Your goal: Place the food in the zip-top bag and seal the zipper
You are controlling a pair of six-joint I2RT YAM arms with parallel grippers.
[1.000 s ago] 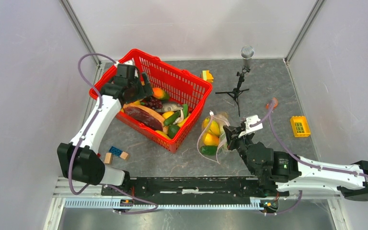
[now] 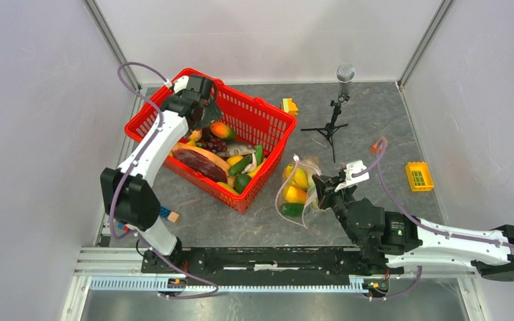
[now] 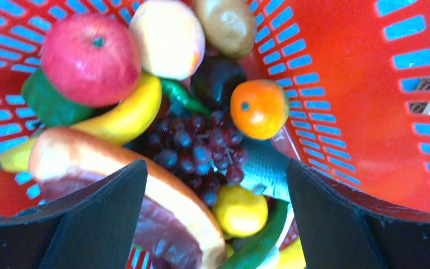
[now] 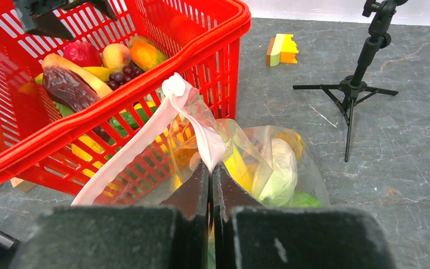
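Observation:
The clear zip top bag (image 2: 308,197) stands on the floor right of the red basket, its mouth gaping, with yellow, orange and green food inside. My right gripper is shut on the bag's pale pink zipper edge (image 4: 210,140). Over the basket's left part, my left gripper (image 2: 207,120) is open with nothing held. Between and beyond its fingers, the left wrist view shows dark grapes (image 3: 201,145), an orange fruit (image 3: 259,109), a red fruit (image 3: 91,59), a yellow fruit (image 3: 239,210) and a banana (image 3: 126,115), all lying lower in the basket.
High walls of the red basket (image 2: 261,110) surround the left gripper. Behind the bag stands a black tripod with a microphone (image 2: 334,114). A small yellow basket (image 2: 419,176) lies at the right, and toy blocks (image 2: 289,106) sit behind the red basket. Bare floor separates them.
The left arm has shifted right and toward the back over the basket, its gripper still empty. My right arm and the bag look unmoved.

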